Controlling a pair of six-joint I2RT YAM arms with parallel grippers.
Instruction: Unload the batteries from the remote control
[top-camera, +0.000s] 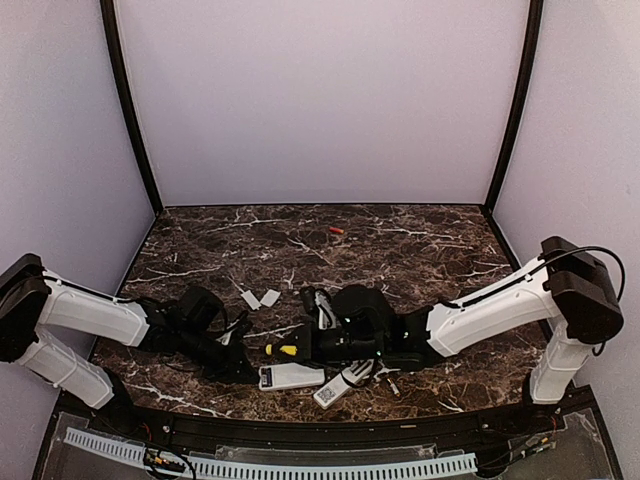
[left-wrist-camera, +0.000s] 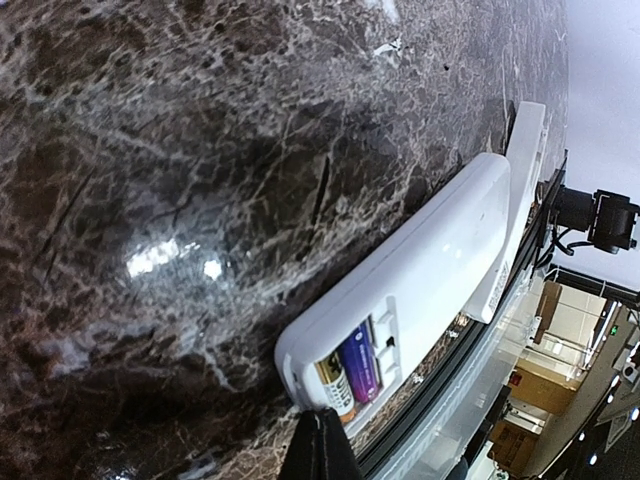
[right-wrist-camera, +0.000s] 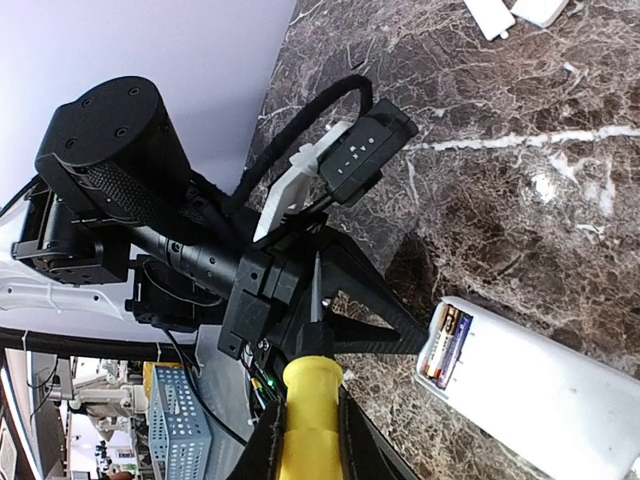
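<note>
The white remote control (top-camera: 292, 376) lies face down near the front edge, its battery compartment uncovered at the left end. Two batteries sit side by side in that compartment: a gold-and-white battery (left-wrist-camera: 335, 386) and a purple battery (left-wrist-camera: 359, 366). My left gripper is shut at the compartment end of the remote, with nothing visible between its fingers. Above and behind the remote, my right gripper is shut on a screwdriver with a yellow handle (right-wrist-camera: 312, 385); its thin shaft points toward the left gripper in the right wrist view.
A second white remote (top-camera: 338, 388) lies just right of the first. Two small white pieces (top-camera: 270, 298) rest behind them. One small red object (top-camera: 336, 230) is far back, and a small light object (top-camera: 393, 386) lies at right. The table's back half is mostly clear.
</note>
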